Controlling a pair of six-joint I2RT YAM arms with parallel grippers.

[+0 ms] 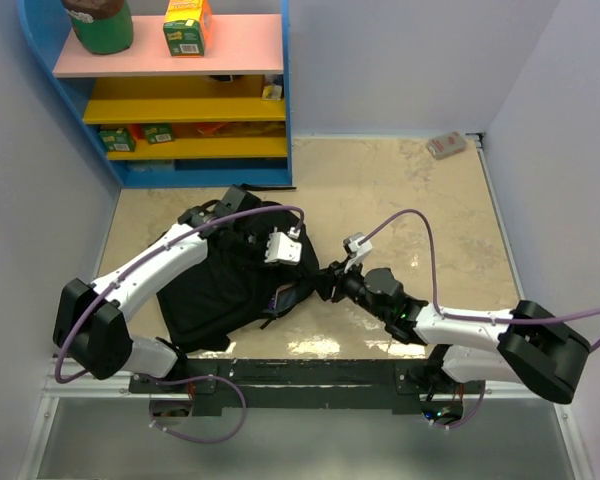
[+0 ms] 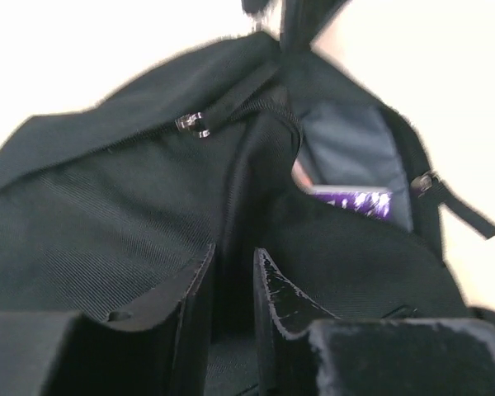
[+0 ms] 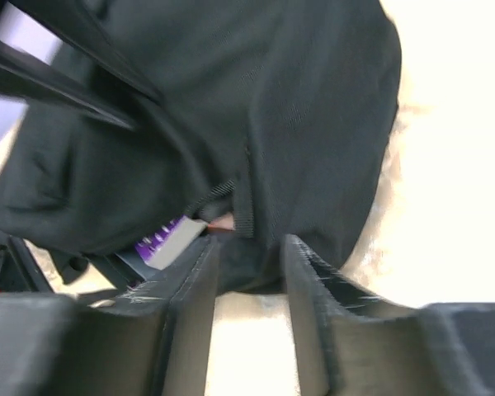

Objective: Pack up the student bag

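The black bag (image 1: 210, 300) lies crumpled on the left of the tabletop, partly open; a purple printed item (image 2: 355, 200) shows inside its grey-lined opening. My left gripper (image 1: 280, 268) is over the bag; in its own view the fingertips sit close together on dark fabric, and whether they hold any is unclear. My right gripper (image 1: 335, 285) is at the bag's right edge; its fingertips (image 3: 293, 247) are apart in the right wrist view, near the fabric, with a light-edged item (image 3: 173, 243) visible in the opening beyond.
A blue shelf unit (image 1: 190, 175) with yellow and pink shelves holds boxes and a green container (image 1: 100, 30) at the back left. A small grey object (image 1: 446, 145) lies at the back right. The tabletop (image 1: 420, 210) right of the bag is mostly clear.
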